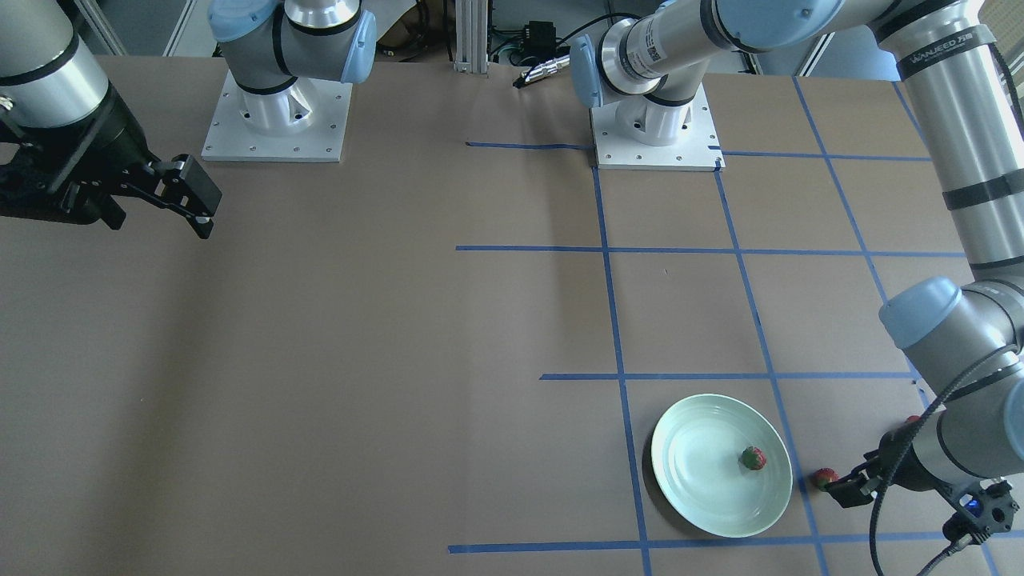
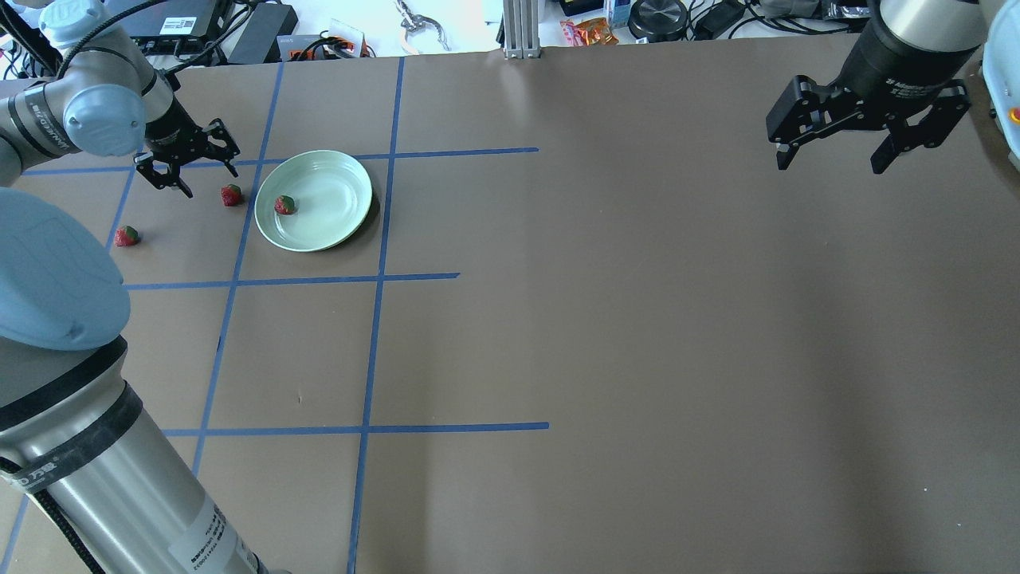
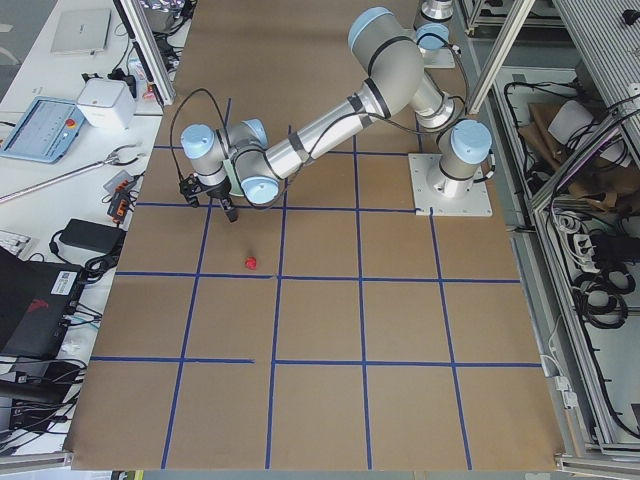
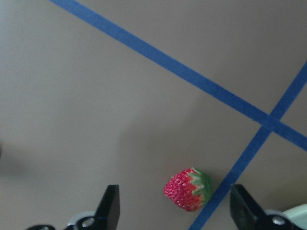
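Observation:
My gripper (image 2: 210, 183) is open over the table, its two fingers either side of and above a red strawberry (image 4: 184, 189) with a green leafy top, seen between them in the left wrist view. In the top view this strawberry (image 2: 231, 195) lies just left of a pale green round plate (image 2: 325, 215). A second strawberry (image 2: 284, 205) sits on the plate, and a third (image 2: 126, 236) lies on the table further left. Nothing shows held in the fingers.
Blue tape lines grid the table (image 2: 621, 335), whose middle is clear. Another arm's black gripper (image 2: 865, 129) hangs at the top right of the top view. Cables and equipment stand beyond the table edge.

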